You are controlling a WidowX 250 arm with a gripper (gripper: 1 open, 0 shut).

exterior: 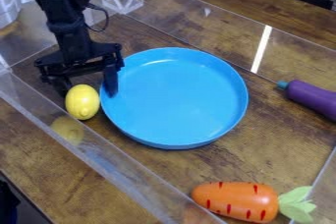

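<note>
My black gripper (82,71) hangs at the upper left, open, its fingers spread just above and behind a yellow egg-shaped toy (83,101). Its right finger reaches down to the left rim of a large blue plate (175,100); whether it touches is hard to tell. The yellow toy rests beside the plate's left edge, outside it.
A toy carrot (243,198) lies at the bottom right, and a purple eggplant (312,100) at the right. Clear plastic walls run along the left, back and right of the wooden surface. Bare wood shows behind the plate and to its lower right.
</note>
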